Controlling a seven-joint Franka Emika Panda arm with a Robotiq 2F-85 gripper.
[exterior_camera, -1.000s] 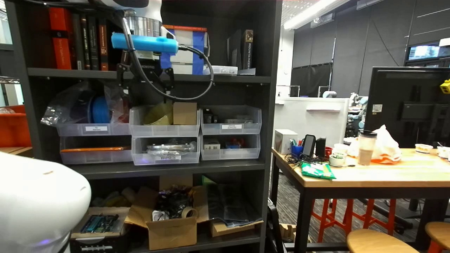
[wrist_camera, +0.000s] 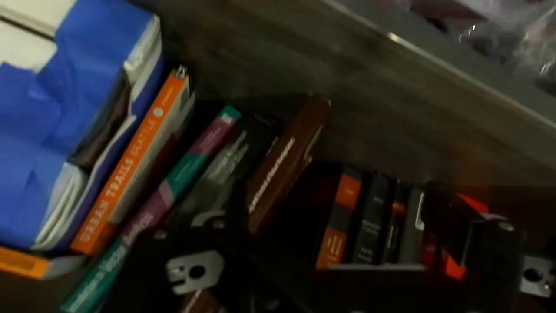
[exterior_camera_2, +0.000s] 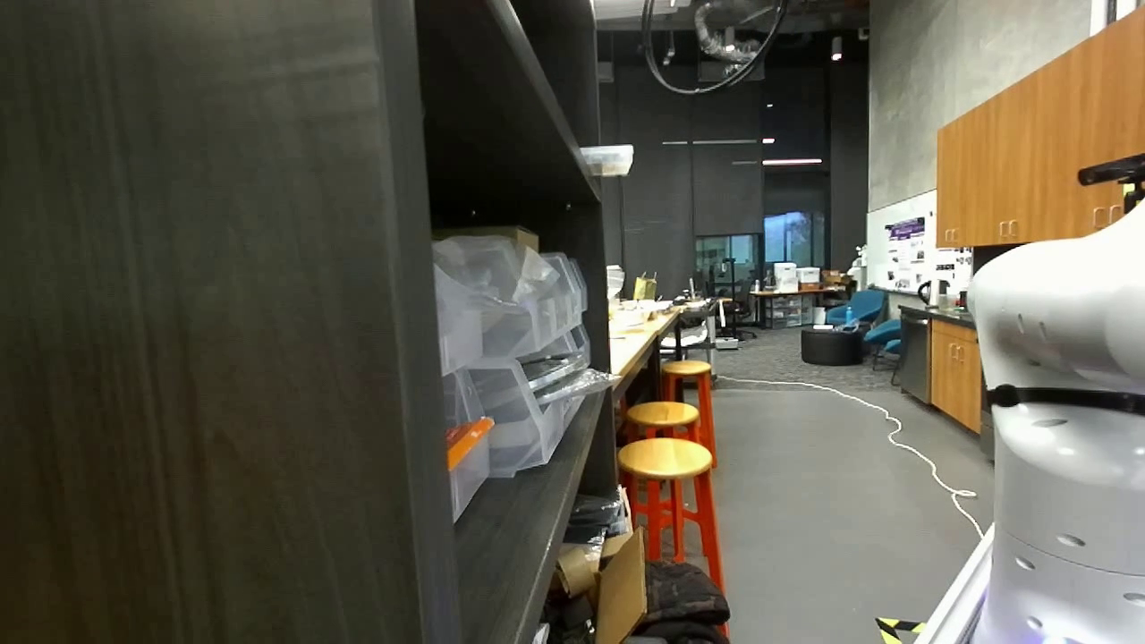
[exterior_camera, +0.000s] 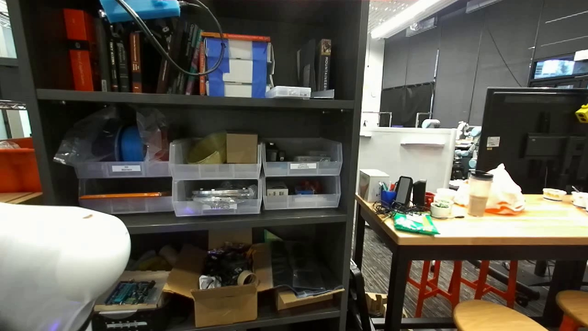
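My gripper is open in the wrist view, its two fingers far apart along the bottom edge and nothing seen gripped. Past the fingers [wrist_camera: 195,271] is a shelf of books: an orange Urban Trails book [wrist_camera: 133,159], a teal and purple book [wrist_camera: 156,203], and a leaning brown book [wrist_camera: 286,161]. Several upright dark books [wrist_camera: 372,219] stand between the fingers as seen from the wrist. In exterior view 1 only the blue wrist part [exterior_camera: 140,9] and its looping cable show at the top; the gripper cannot be made out there.
White boxes with blue covering [exterior_camera: 237,69] sit right of the books, a small clear box [exterior_camera: 288,92] beside them. Clear bins [exterior_camera: 215,165] fill the shelf below; open cardboard boxes [exterior_camera: 226,306] lie lowest. A wooden table [exterior_camera: 496,226] stands to the right.
The arm's end has risen and moved left in exterior view 1. The gripper, earlier hanging open before the upper shelf's edge, has left clear sight there.
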